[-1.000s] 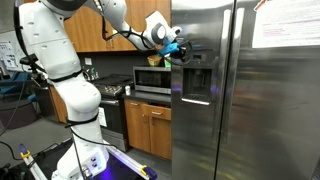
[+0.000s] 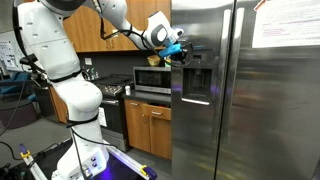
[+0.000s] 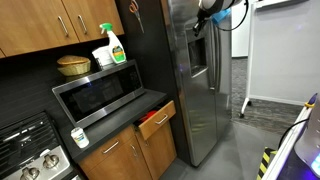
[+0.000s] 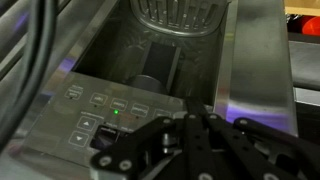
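The steel fridge (image 2: 206, 130) carries a water and ice dispenser (image 2: 198, 82) in its door. Close by the top of that dispenser is my gripper (image 2: 179, 50), on the end of the white arm. Seen from the wrist, the dispenser's control panel (image 4: 100, 118) has a row of buttons and a small green light. Behind it lie the dark recess, its paddle (image 4: 160, 62) and a slotted tray (image 4: 180, 14). My gripper's fingertips sit together near the panel's edge, with nothing visible between them. Whether they touch the panel cannot be told.
A microwave (image 3: 100, 100) stands on the counter, with a green-white spray bottle (image 3: 116, 44) and a basket (image 3: 74, 66) on top. One drawer (image 3: 156, 122) is partly out. Floor space (image 3: 225, 160) before the fridge is clear.
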